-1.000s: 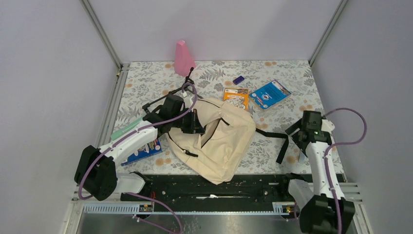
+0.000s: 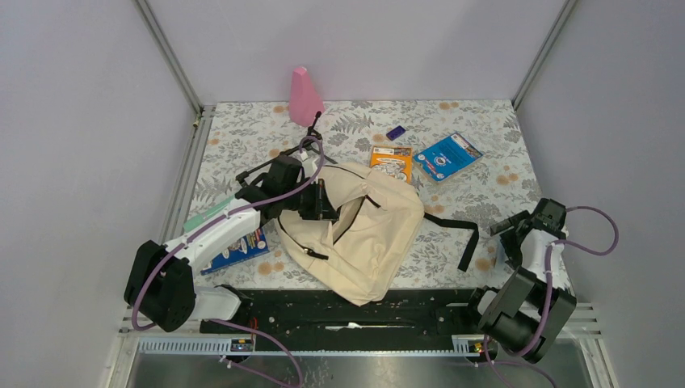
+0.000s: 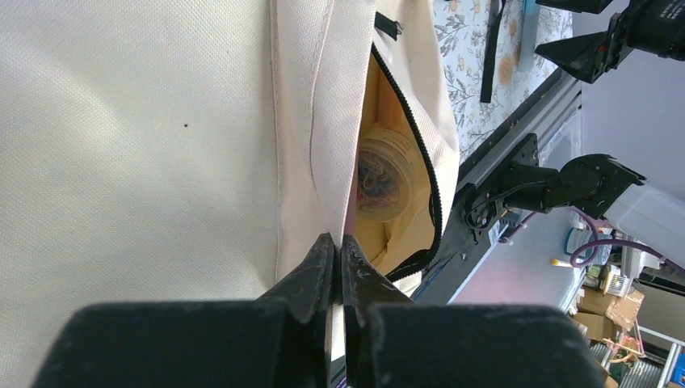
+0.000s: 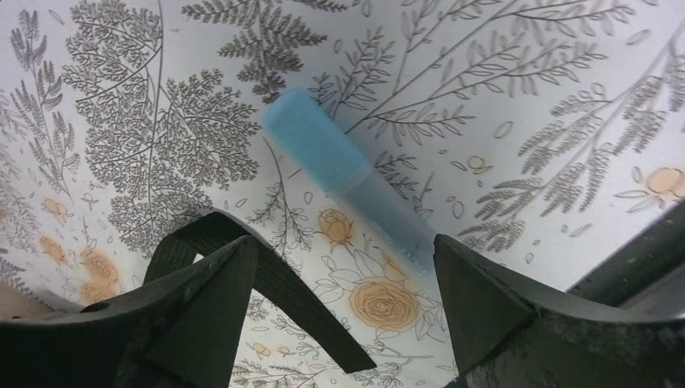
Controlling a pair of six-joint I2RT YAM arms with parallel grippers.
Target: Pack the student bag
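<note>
The cream bag [image 2: 380, 242] lies open mid-table. My left gripper is shut at the edge of its opening, by a fabric fold; whether cloth is between the fingertips is hard to tell. Inside, a clear container [image 3: 380, 174] with coloured contents shows. My right gripper is part open above a light-blue translucent stick-like item [image 4: 315, 145] on the table; the item lies between and ahead of its fingers, apparently not held.
A black strap [image 2: 452, 223] lies right of the bag. Orange [image 2: 392, 162] and blue [image 2: 447, 158] packs, a small purple item [image 2: 396, 132] and a pink object [image 2: 304, 97] are at the back. Green [image 2: 206, 213] and blue items lie left.
My right arm has shifted right and its wrist has turned near the table's right edge. The left arm and bag have not visibly changed.
</note>
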